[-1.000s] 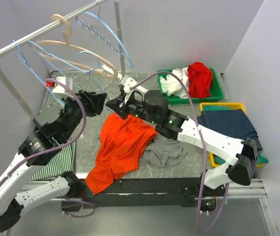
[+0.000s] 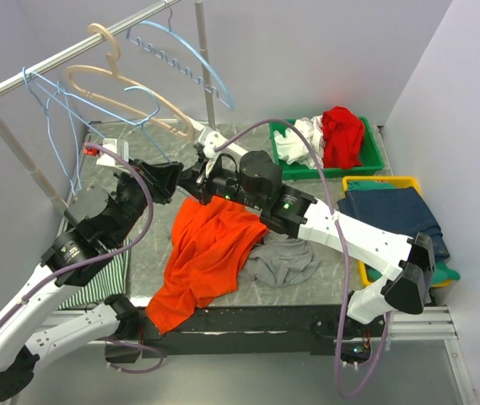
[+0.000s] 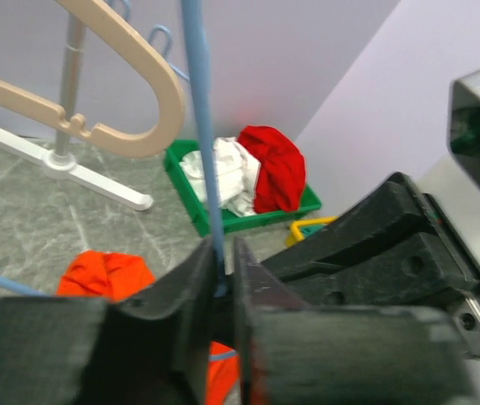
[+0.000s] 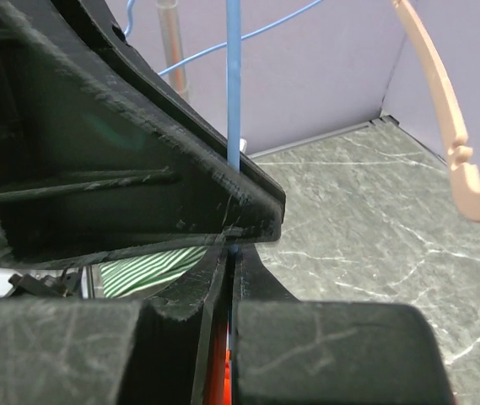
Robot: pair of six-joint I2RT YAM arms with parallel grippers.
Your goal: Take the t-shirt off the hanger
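A thin blue wire hanger hangs from the rail; its blue wire runs down between my two grippers, which meet close together near the centre-left in the top view. My left gripper has its fingertips around that wire, seen also in the left wrist view; whether they grip it is unclear. My right gripper is shut at the wire, close against the left one. An orange garment lies on the floor below, off the hangers.
A wooden hanger and another blue hanger hang alongside. A green bin with white and red cloth and a yellow bin with dark cloth stand at right. Grey cloth and striped cloth lie on the floor.
Both grippers have shifted slightly and come closer together, and the blue hangers on the rail have swayed and changed their angle.
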